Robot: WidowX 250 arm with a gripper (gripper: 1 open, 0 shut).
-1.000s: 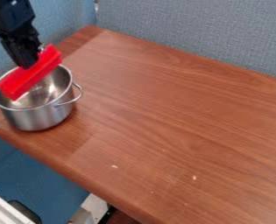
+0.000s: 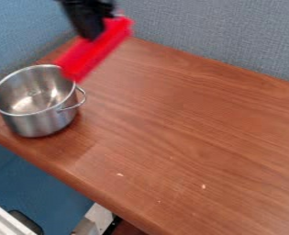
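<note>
A steel pot (image 2: 34,108) with two side handles stands at the left end of the wooden table. Above and right of its rim is my black gripper (image 2: 93,27), blurred and cut off by the top edge. A long red piece (image 2: 93,50) hangs at the gripper, also blurred. Whether it is held between fingers or is part of the gripper I cannot tell, nor whether the fingers are open or shut.
Grey-blue fabric panels (image 2: 220,32) border the table at the back and left. The middle and right of the table are clear. The near left edge drops away to a blue surface below.
The gripper and red piece have risen from over the pot and moved right, toward the back of the table. The pot has stayed in place.
</note>
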